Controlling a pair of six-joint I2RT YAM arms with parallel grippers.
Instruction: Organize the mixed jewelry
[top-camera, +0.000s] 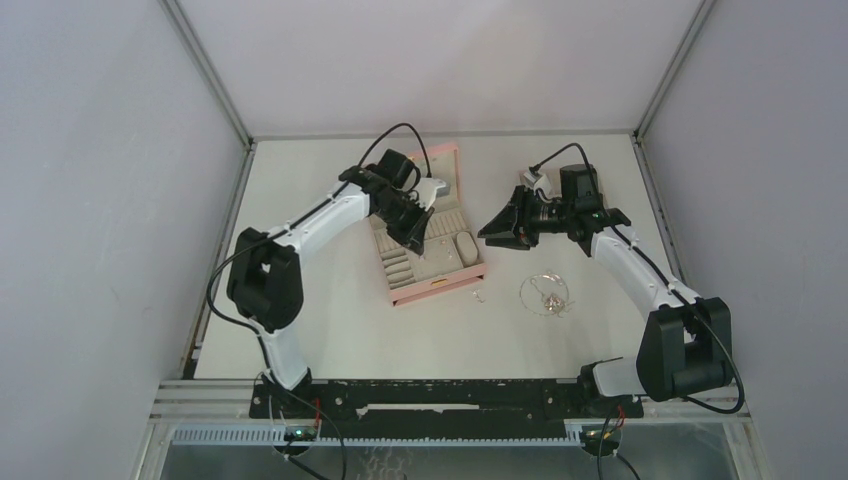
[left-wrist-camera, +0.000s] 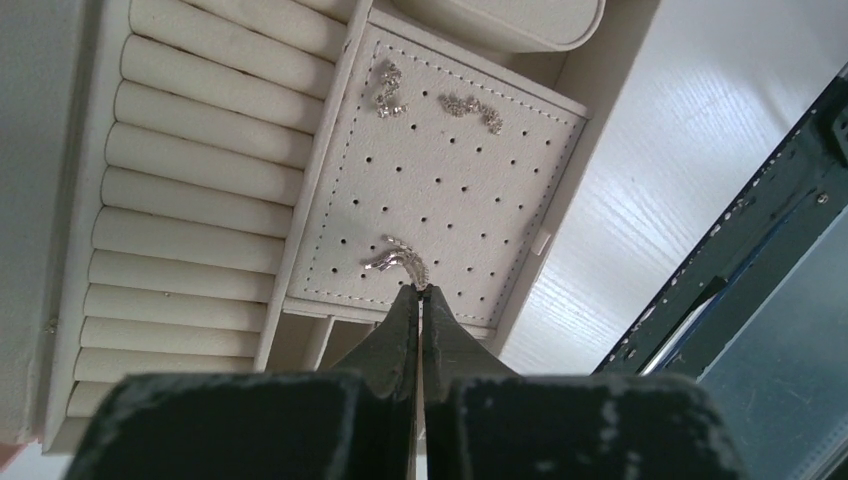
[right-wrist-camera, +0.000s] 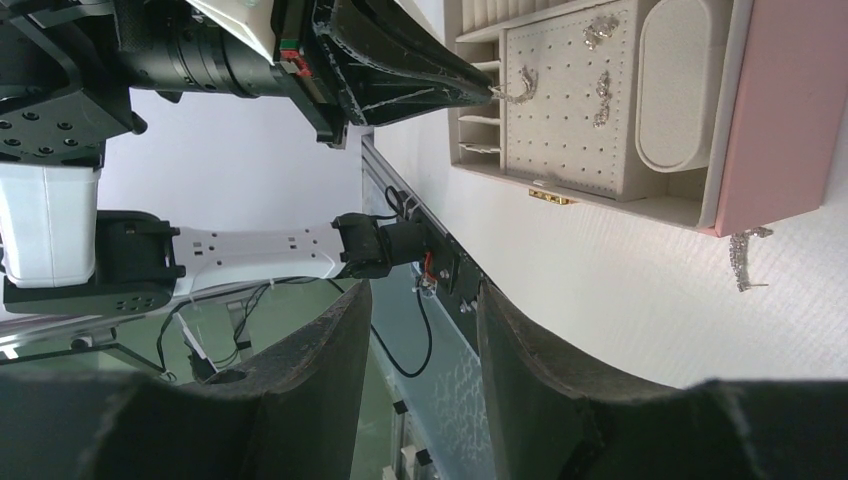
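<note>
The pink jewelry box (top-camera: 437, 289) stands with its lid raised near the middle of the table. Low over its perforated panel, my left gripper is shut on one end of a thin silvery earring; the right wrist view shows this earring (right-wrist-camera: 519, 90) at the fingertips too. Two other sparkling earrings lie on the panel. To the right of the box my right gripper stands open, empty between its fingers.
A dangling earring (right-wrist-camera: 741, 256) lies on the table by the box's front corner. Farther right is a tangle of necklaces (top-camera: 551, 299). The box holds ring rolls (left-wrist-camera: 190, 210) and a lidded oval case (right-wrist-camera: 684, 85). The front left of the table is bare.
</note>
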